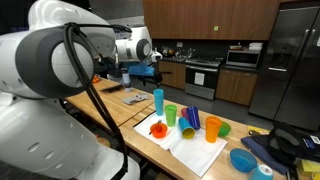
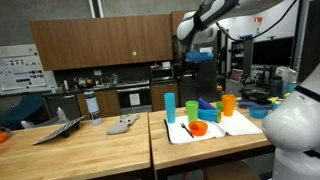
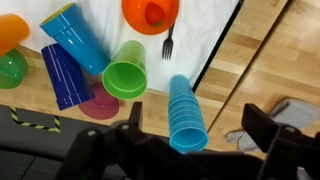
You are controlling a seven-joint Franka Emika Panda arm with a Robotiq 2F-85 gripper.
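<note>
My gripper is open, its dark fingers spread wide with nothing held. A tall blue cup stack (image 3: 184,108) appears between them in the wrist view. Exterior view 1 has the gripper (image 1: 143,76) above and slightly left of the upright blue stack (image 1: 158,100), clear of it. From the other side, the gripper (image 2: 194,58) also hangs well above the stack (image 2: 171,106). Beside the stack are a green cup (image 3: 126,70) and an orange bowl (image 3: 150,12) with a fork (image 3: 168,42) near it. A blue cup (image 3: 76,40) lies tilted.
Dark blue (image 3: 65,78) and magenta (image 3: 101,105) items sit past the green cup. An orange cup (image 1: 213,128) and blue bowls (image 1: 243,160) are farther right. White cloth (image 1: 200,156) covers part of the table. Grey cloth (image 2: 121,124) lies apart; the wooden table (image 2: 70,153) is largely clear there.
</note>
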